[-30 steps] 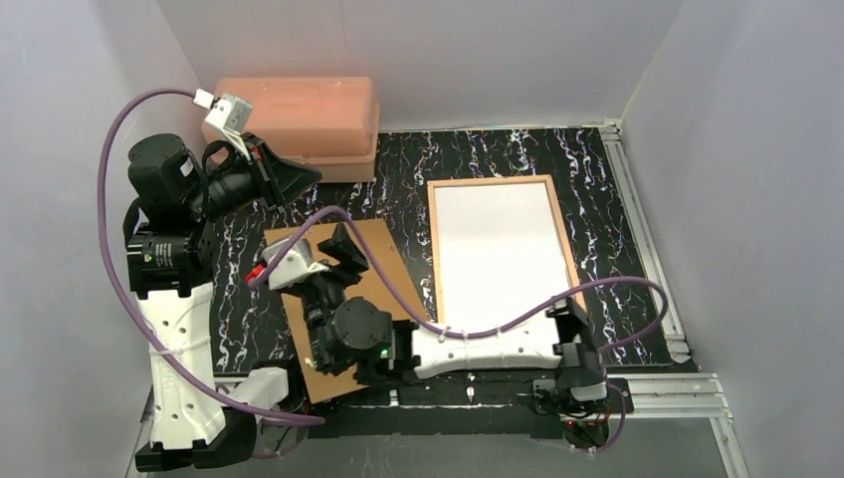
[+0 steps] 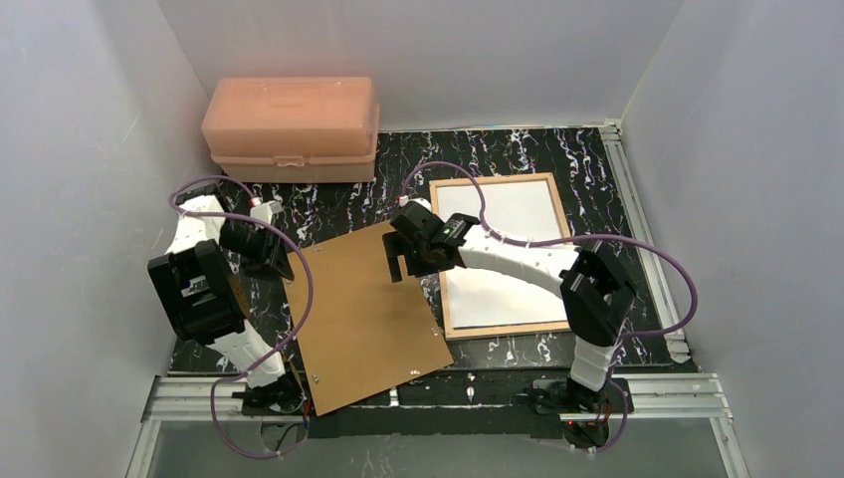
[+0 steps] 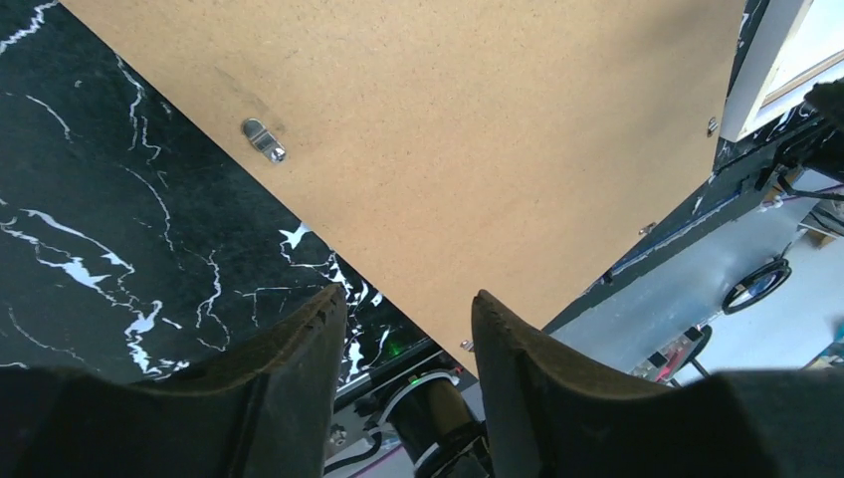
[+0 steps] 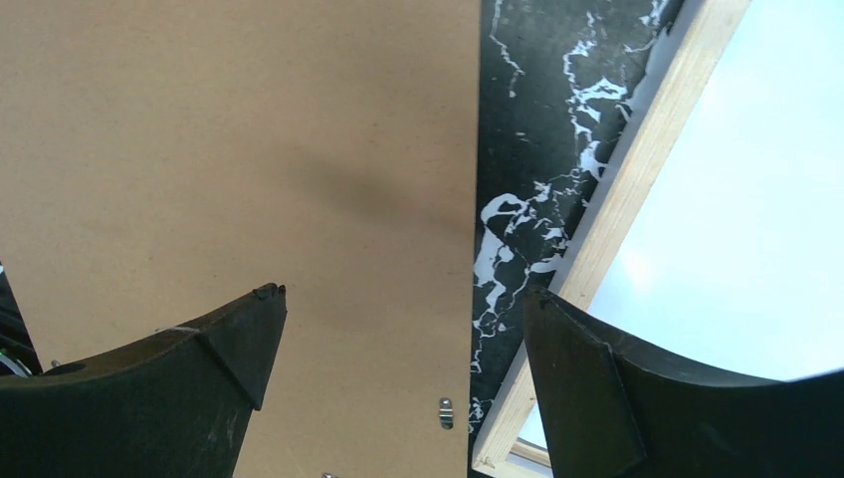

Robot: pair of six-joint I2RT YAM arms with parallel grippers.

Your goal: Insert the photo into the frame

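The brown backing board point(image 2: 363, 329) lies flat and turned at an angle, small metal clips along its edges. Right of it rests the light wooden frame point(image 2: 446, 299), with a white sheet point(image 2: 508, 284) inside; I cannot tell whether that sheet is the photo. My left gripper point(image 2: 281, 269) is low at the board's left edge. In the left wrist view its fingers point(image 3: 299, 398) stand apart with nothing between them. My right gripper is wide open, over the board's right part and the gap beside the frame. No printed picture shows.
A closed orange box point(image 2: 292, 119) stands at the back left. Black marbled table point(image 2: 408, 159) shows bare behind the board and as a narrow strip between board and frame. The right arm's forearm point(image 2: 518, 261) crosses above the frame.
My left gripper has come down from near the box to the board's left edge. My right gripper moved right. The board shifted slightly right.
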